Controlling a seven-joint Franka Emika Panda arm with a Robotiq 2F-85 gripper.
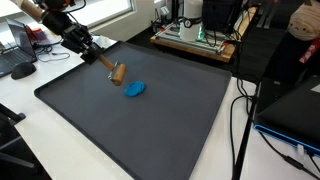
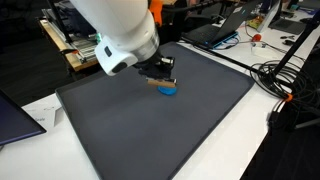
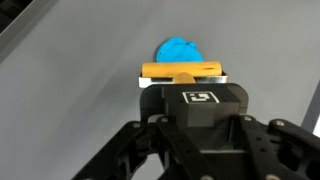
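An orange-brown tool with a cylindrical head and a handle, like a mallet, is held above the dark mat. My gripper is shut on its handle, and the head points away from the fingers. In the second exterior view the tool's head lies crosswise below the gripper. The wrist view shows the orange head beyond the black fingers, with a silvery strip beside it. A round blue object is on the mat just past the head, apparently apart from it. The grip on the handle is mostly hidden there.
The dark grey mat is mostly bare around the blue object. Black cables lie off its right side in the second exterior view. A laptop stands behind the arm at the left.
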